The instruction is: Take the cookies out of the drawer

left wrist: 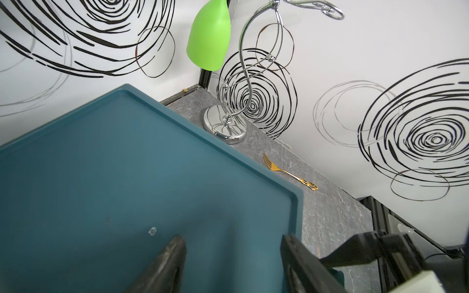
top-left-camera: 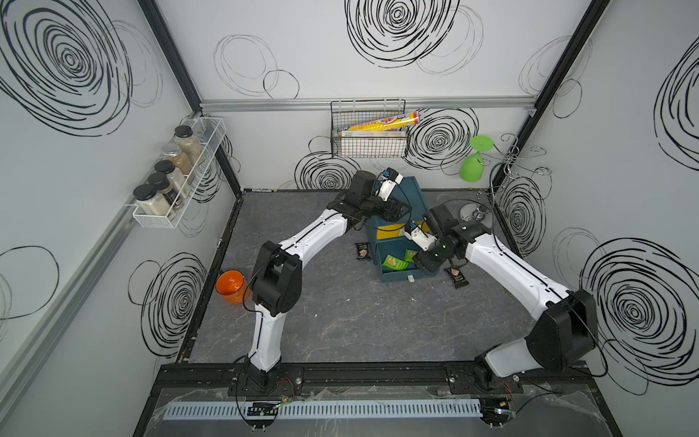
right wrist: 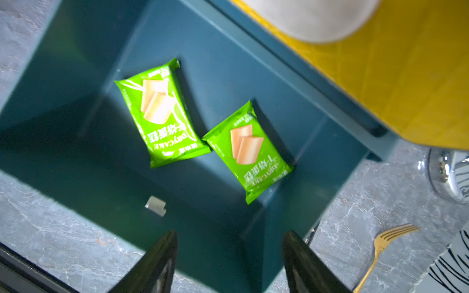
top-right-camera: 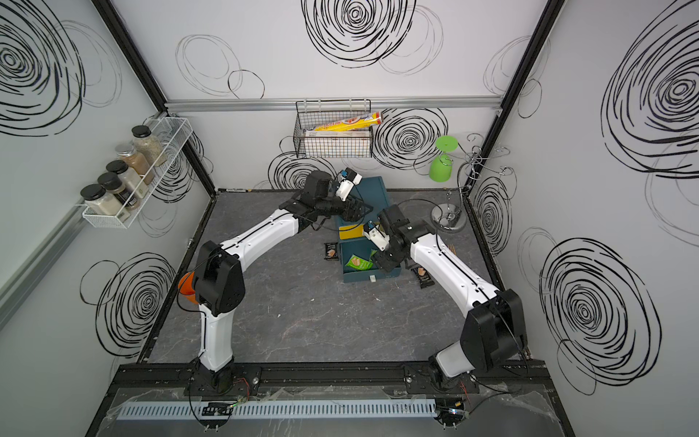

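Note:
A teal drawer [top-left-camera: 415, 275] stands pulled out at the table's back centre. Inside lie two green cookie packets [right wrist: 161, 112] [right wrist: 249, 151], the right one with a corner up against the side wall in the right wrist view. My right gripper is open over the drawer, with nothing between its fingers. My left gripper is over the teal top panel [left wrist: 146, 161] of the drawer unit, its fingers apart and empty. A yellow piece [right wrist: 400, 73] sits just behind the drawer opening.
Dark packets lie left [top-left-camera: 362, 250] and right [top-left-camera: 456, 277] of the drawer. A green goblet hanging upside down [left wrist: 207, 34] on a chrome stand and a gold fork [left wrist: 290, 173] are at the back right. An orange cup [top-left-camera: 231, 286] stands at left; the front table is clear.

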